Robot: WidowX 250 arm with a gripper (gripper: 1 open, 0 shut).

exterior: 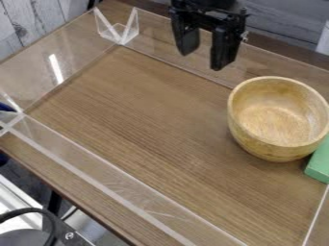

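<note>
My black gripper [206, 50] hangs at the top centre of the camera view, its fingers apart and pointing down, with nothing visible between them. It is above and behind a large round tan wooden bowl [276, 117], which sits on the right side of the wooden surface.
A green object [318, 165] is at the right edge beside the bowl. Clear plastic strips run along the surface's left and back, with a clear bracket [118, 27] at the back left. Black cabling [45, 219] lies at the bottom left. The middle of the surface is bare.
</note>
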